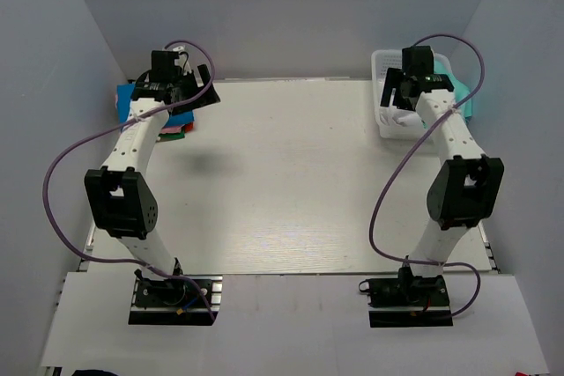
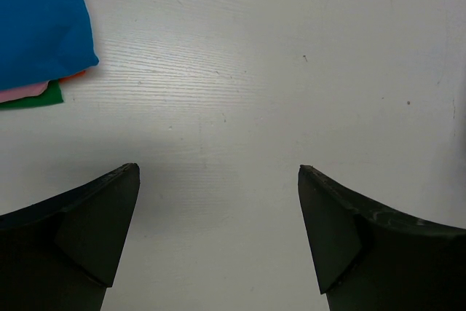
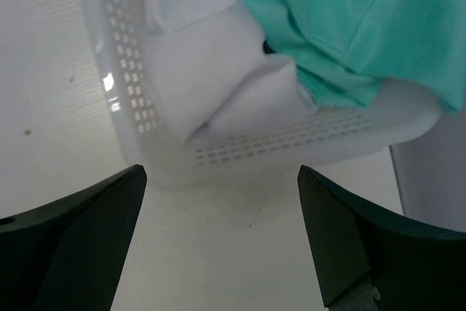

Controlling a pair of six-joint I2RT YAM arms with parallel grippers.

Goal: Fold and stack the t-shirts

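Observation:
My right gripper hangs open over the white basket at the back right, which holds a white cloth and a teal cloth, as the right wrist view shows. My left gripper stands open above the back left of the table, beside a stack of folded shirts, blue on top with pink, green and red edges below. Nothing is between the fingers of either gripper.
The middle and front of the white table are bare. Grey walls bound it on the left, right and back.

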